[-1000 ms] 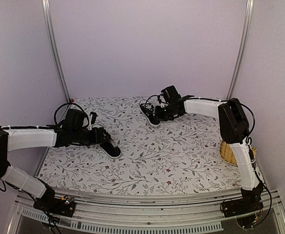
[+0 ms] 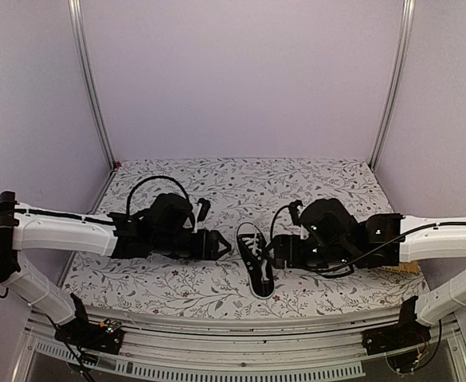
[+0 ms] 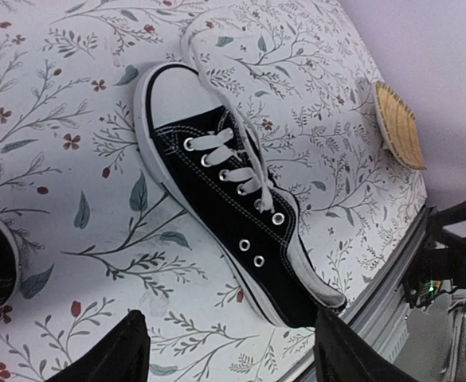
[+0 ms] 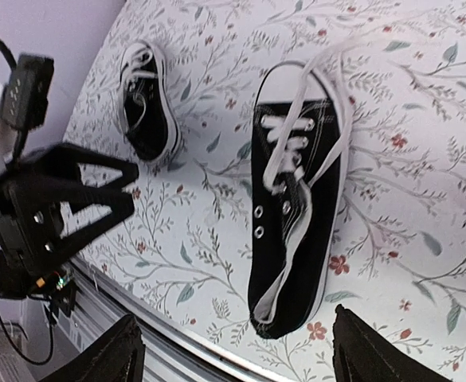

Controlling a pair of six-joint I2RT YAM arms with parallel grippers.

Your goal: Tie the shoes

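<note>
A black-and-white sneaker (image 2: 254,259) lies near the front middle of the table, between my two grippers. Its loose white lace (image 3: 252,151) trails off beyond the toe in the left wrist view. My left gripper (image 2: 223,246) is open a little left of this shoe, with nothing between its fingers. Close by the shoe's right side, my right gripper (image 2: 276,251) also stands open, and the right wrist view shows it empty. A second sneaker (image 4: 143,107) rests farther left; the left arm hides it in the top view.
A woven basket (image 3: 398,127) sits at the table's right edge, mostly hidden behind the right arm from above. The patterned tabletop (image 2: 240,191) is bare behind the shoe. Walls enclose the left, right and back.
The nearer sneaker has come from the back of the table to the front middle along with my right gripper. My left gripper has moved right, away from the other shoe.
</note>
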